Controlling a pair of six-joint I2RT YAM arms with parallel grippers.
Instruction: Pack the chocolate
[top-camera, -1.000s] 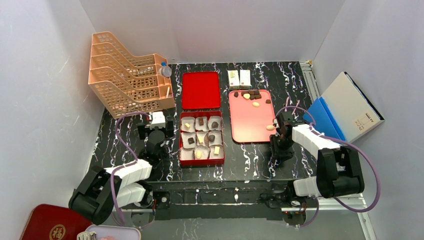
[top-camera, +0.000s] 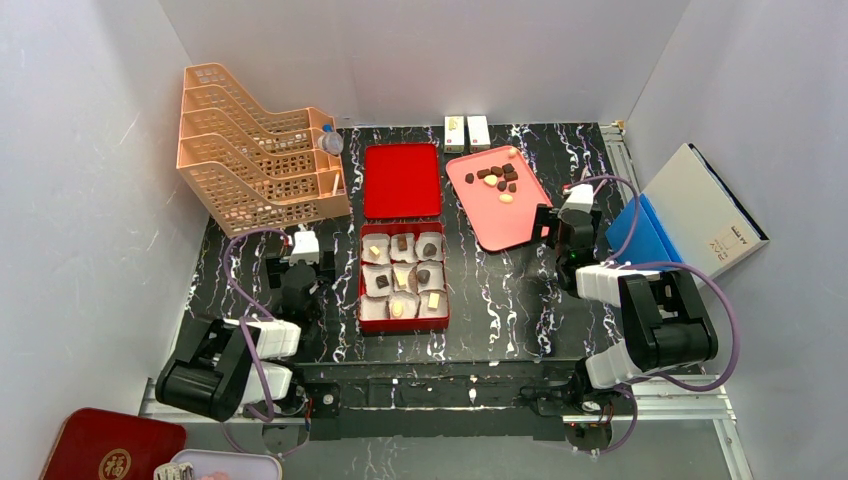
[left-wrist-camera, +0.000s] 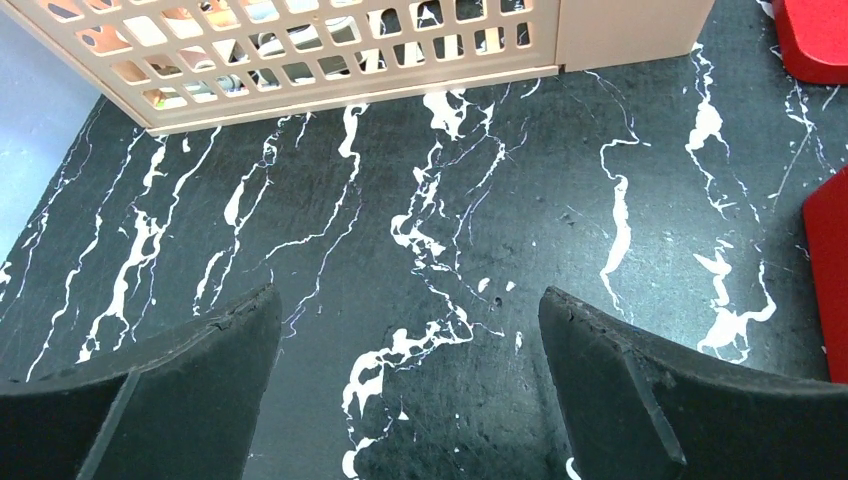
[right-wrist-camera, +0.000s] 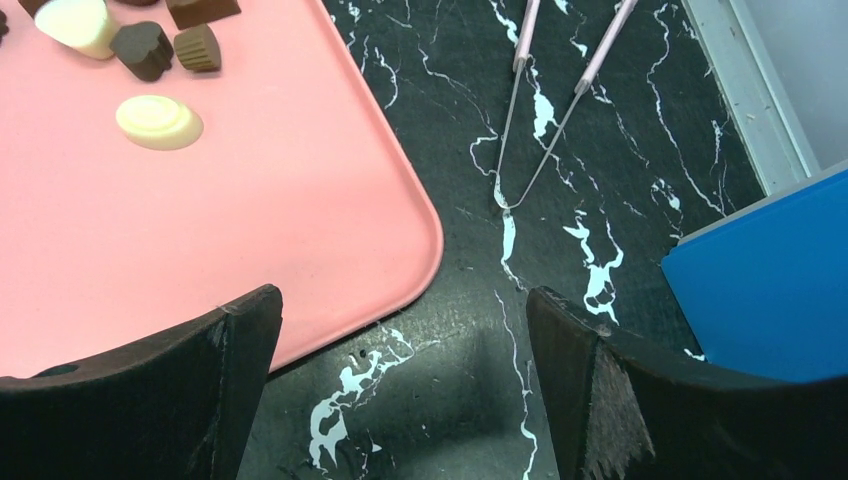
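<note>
The red box (top-camera: 446, 290) holds paper cups, all but one with a chocolate in them; its red lid (top-camera: 402, 180) lies behind it. Loose chocolates (top-camera: 505, 172) sit toward the back of the pink tray (top-camera: 495, 225), right of the box. In the right wrist view a white oval chocolate (right-wrist-camera: 160, 122) lies on the tray. My right gripper (top-camera: 550, 222) is open at the tray's right edge, empty. My left gripper (top-camera: 300, 265) is open over bare table, left of the box, with nothing between its fingers.
An orange slotted rack (top-camera: 255, 170) stands back left, two white boxes (top-camera: 478, 133) at the back, a blue folder (top-camera: 650, 240) at the right. Tweezers (right-wrist-camera: 600, 55) lie right of the tray. The table's front middle is clear.
My right gripper has moved back and up the view. The pink tray has shifted back and turned, with the white boxes pushed left. The left arm has moved slightly leftward.
</note>
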